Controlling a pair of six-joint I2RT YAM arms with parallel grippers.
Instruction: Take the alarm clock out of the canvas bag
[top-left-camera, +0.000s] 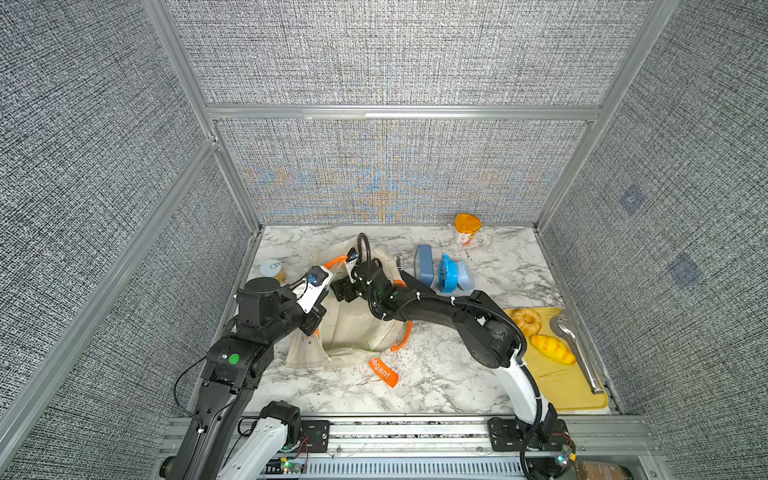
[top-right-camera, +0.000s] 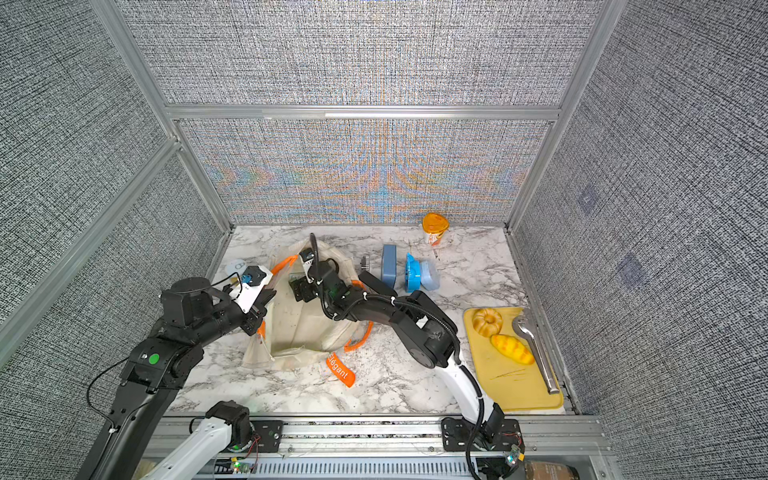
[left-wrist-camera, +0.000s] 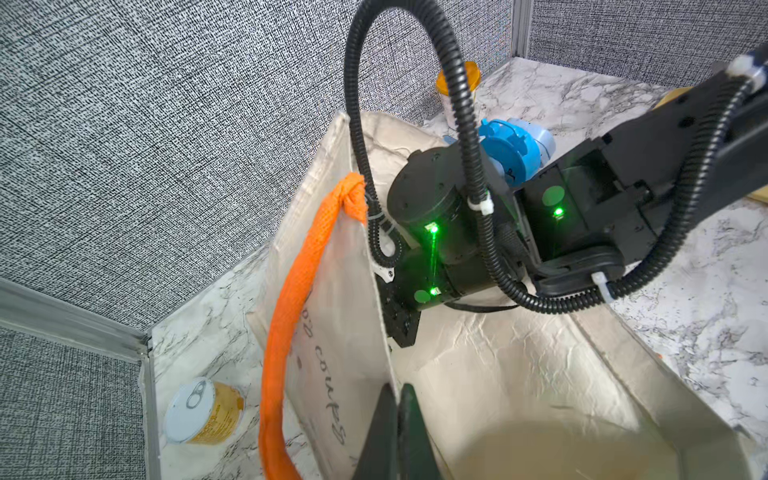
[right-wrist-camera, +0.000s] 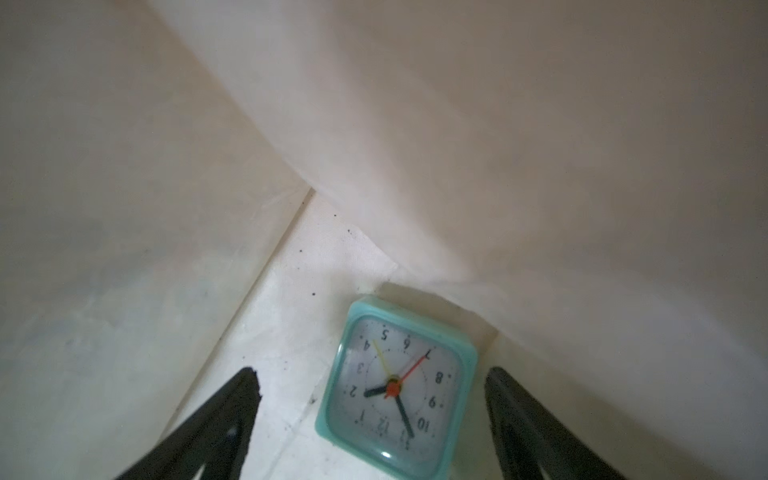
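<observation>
The canvas bag (top-left-camera: 352, 326) stands open on the table, cream with orange straps. My left gripper is shut on the bag's top edge, pinching the thin canvas near the orange strap (left-wrist-camera: 296, 304). My right arm reaches over into the bag. In the right wrist view, the alarm clock (right-wrist-camera: 392, 396), square with a mint-green frame and white face, lies face up on the bag's floor near a side wall. The right gripper is open above it, one finger (right-wrist-camera: 208, 428) on each side in view. Contact cannot be told. Both top views hide the clock.
A yellow can (left-wrist-camera: 216, 412) stands left of the bag. Right of it are a blue box (top-left-camera: 424, 265), a blue-lidded container (top-left-camera: 448, 273) and an orange-lidded cup (top-left-camera: 467, 227). A yellow board (top-left-camera: 552, 388) with bread and silver tongs lies far right.
</observation>
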